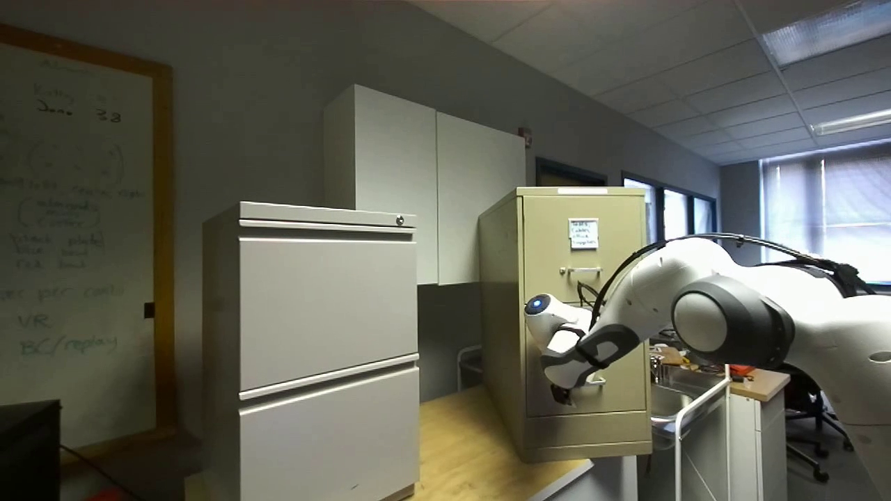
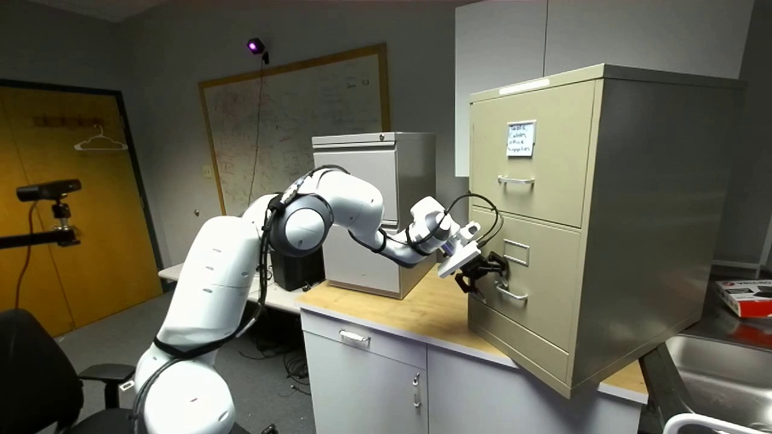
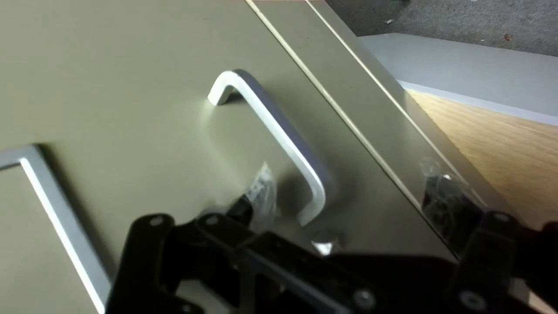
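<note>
A silver drawer handle (image 3: 280, 133) stands out from the beige cabinet's lower drawer (image 2: 544, 304), which is shut. In the wrist view my gripper is open, its two fingers wide apart with clear wrapping on the tips. The handle's near end shows between the fingers in that picture, though contact cannot be made out. From the second exterior view, my gripper (image 2: 485, 278) is close to the drawer front, beside the left end of the handle (image 2: 511, 292). In the first exterior view the arm's wrist largely covers that handle.
A grey two-drawer cabinet (image 1: 330, 313) shares the wooden counter (image 1: 455, 430), with bare wood between the two cabinets. The beige cabinet's upper drawer (image 2: 532, 191) is shut, too. A sink (image 2: 724, 376) lies to its right in the second exterior view.
</note>
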